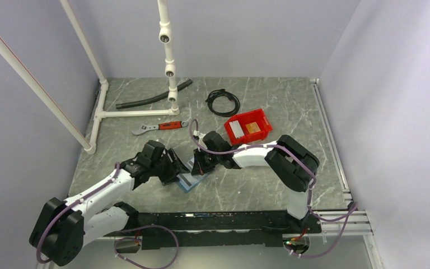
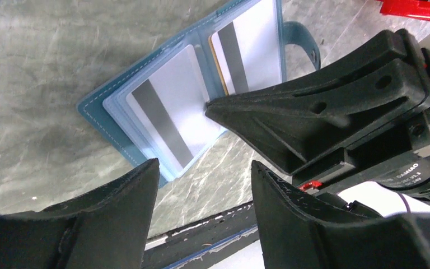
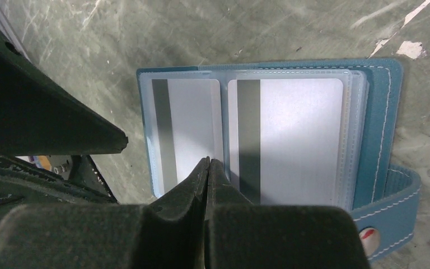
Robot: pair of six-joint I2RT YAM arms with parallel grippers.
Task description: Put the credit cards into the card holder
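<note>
The blue card holder (image 2: 103, 112) lies unfolded on the table, its clear pockets facing up. A white card with a grey stripe (image 3: 299, 134) fills one pocket. Its neighbour across the fold is another striped white card, with a thin yellowish edge (image 2: 218, 61) beside it in the left wrist view. My right gripper is shut, its tips down by the fold and nothing visible between them. My left gripper stands part open above the holder's near edge, empty between its fingers.
In the red bin (image 1: 265, 124) lie a white card (image 1: 236, 129) and a tan card (image 1: 253, 128). An adjustable wrench (image 1: 171, 125), a black cable coil (image 1: 222, 114) and a white pipe frame (image 1: 129, 114) occupy the back. Both grippers are close together over the holder.
</note>
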